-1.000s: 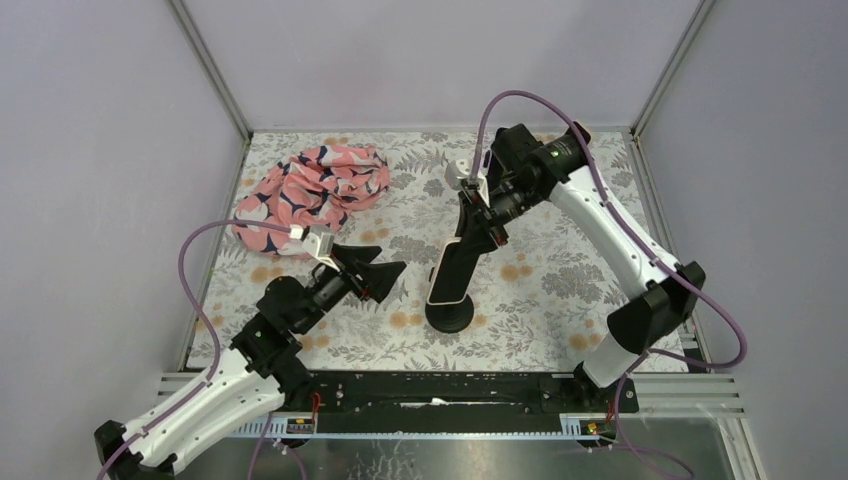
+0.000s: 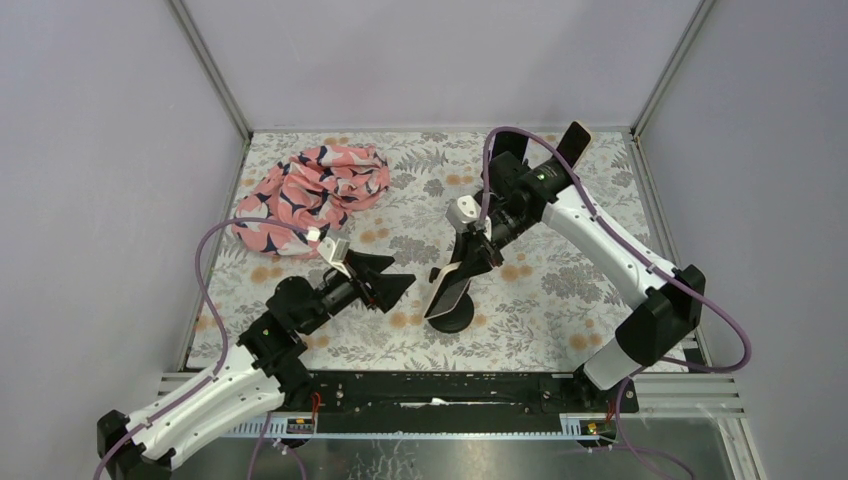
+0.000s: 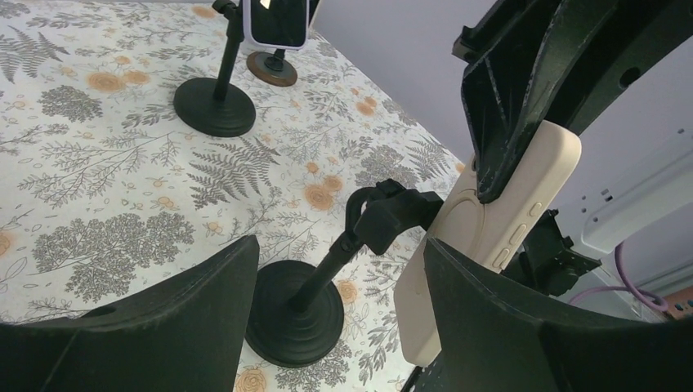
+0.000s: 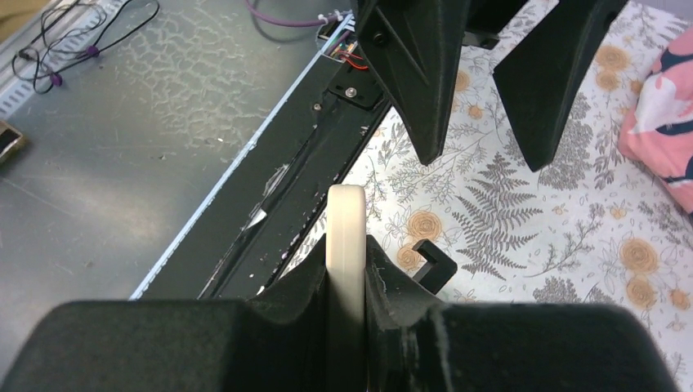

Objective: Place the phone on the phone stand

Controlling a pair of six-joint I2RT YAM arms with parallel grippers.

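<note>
A cream phone (image 2: 444,292) (image 3: 441,286) (image 4: 346,245) stands tilted at the head of a black stand (image 2: 452,321) (image 3: 294,327) near the front middle of the table. My right gripper (image 2: 475,255) is shut on the phone's upper part, which shows between its dark fingers in the right wrist view. In the left wrist view the phone is close against the stand's holder (image 3: 388,224); whether it rests on it is unclear. My left gripper (image 2: 390,285) is part open just left of the stand, nothing between its fingers.
More stands with phones (image 2: 572,142) (image 3: 275,20) are at the back right, partly behind the right arm. A pink patterned cloth (image 2: 310,190) lies at the back left. The table's front-right area is clear.
My right gripper has come down and toward the front with the phone, which is now more turned. My left gripper has shifted slightly right.
</note>
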